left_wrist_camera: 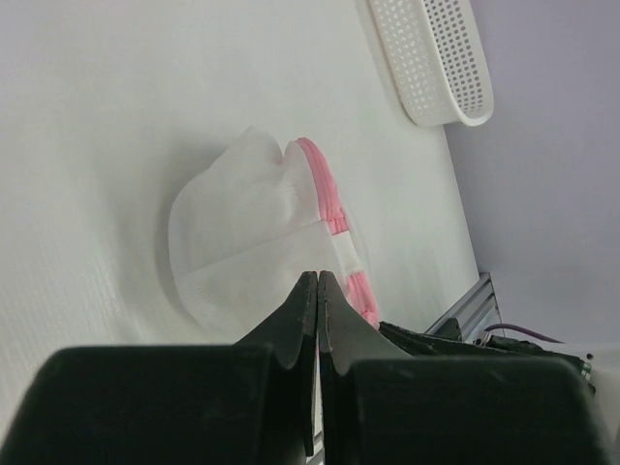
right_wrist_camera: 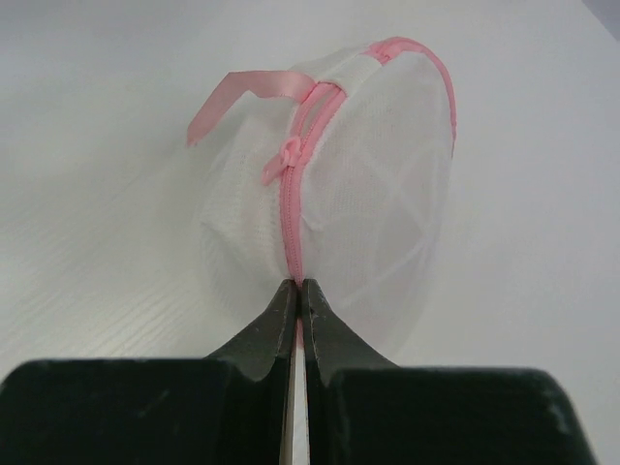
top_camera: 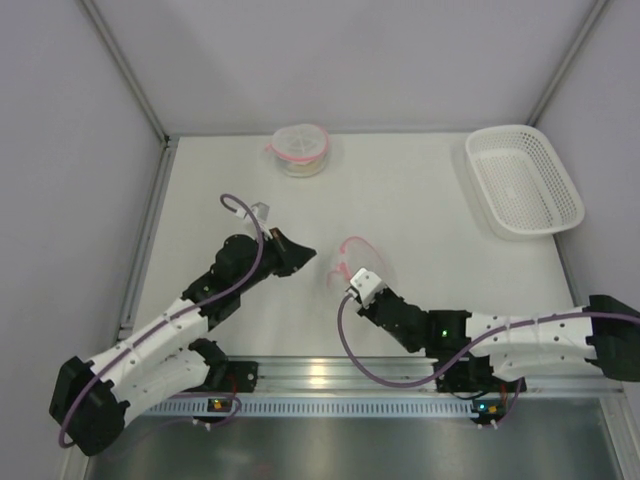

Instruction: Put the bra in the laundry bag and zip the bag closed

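The white mesh laundry bag (top_camera: 377, 261) with pink trim hangs from my right gripper, which is shut on the pink zipper edge. In the right wrist view the pink zipper pull (right_wrist_camera: 282, 161) sits partway along the zipper (right_wrist_camera: 291, 208), above my fingertips and free of any grip. A pink ribbon loop (right_wrist_camera: 232, 92) sticks out to the left. My left gripper (top_camera: 312, 258) is shut with nothing between its fingers, apart from the bag to its right. In the left wrist view, the bag (left_wrist_camera: 247, 223) lies beyond its tips. No bra can be made out through the mesh.
A round pink-trimmed mesh bag (top_camera: 300, 148) stands at the back of the white table (top_camera: 220, 170). An empty white basket (top_camera: 525, 180) is at the back right. Free table lies between them and at the left.
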